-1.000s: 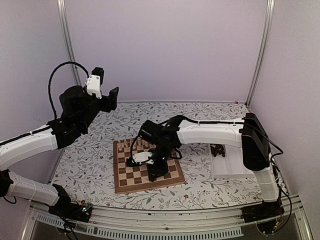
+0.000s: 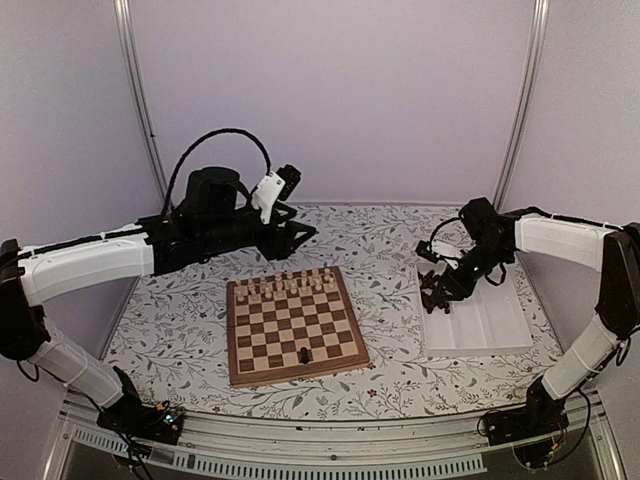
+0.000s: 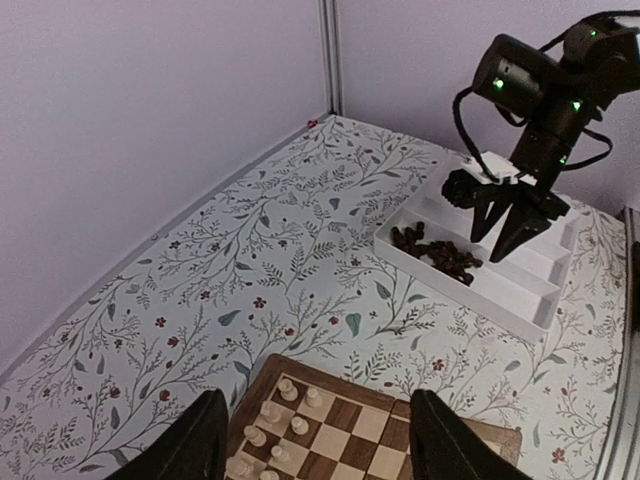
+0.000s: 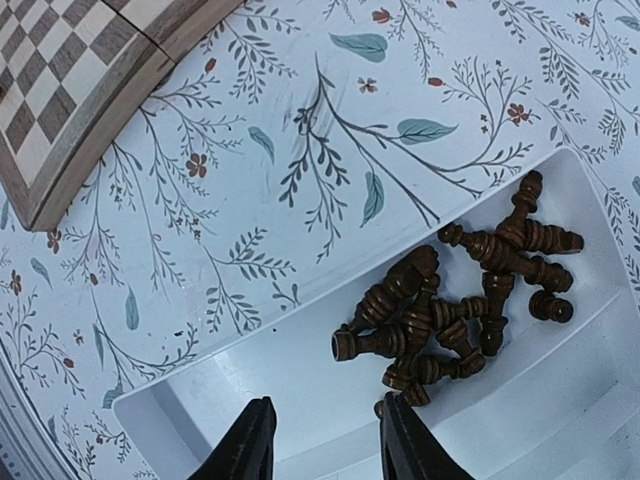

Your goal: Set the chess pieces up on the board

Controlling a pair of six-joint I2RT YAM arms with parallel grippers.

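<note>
The chessboard (image 2: 262, 372) carries light pieces (image 2: 290, 285) in rows along its far side. One dark piece (image 2: 304, 355) stands alone near its front edge. Dark pieces (image 4: 410, 320) lie heaped in one compartment of the white tray (image 2: 480, 352). Over that tray, my right gripper has its fingers apart, with only tray floor showing between them and the heap just beyond. High above the board's far right side, my left gripper is open and empty; some light pieces (image 3: 285, 390) show below it.
The tray's other compartments (image 2: 503, 318) look empty. Patterned tabletop (image 2: 385, 310) lies clear between board and tray, and behind the board. Walls bound the left, right and back.
My right arm has swung from over the board's front to the tray, uncovering the lone dark piece. My left arm has moved right, from beyond the board's left side to above its far side.
</note>
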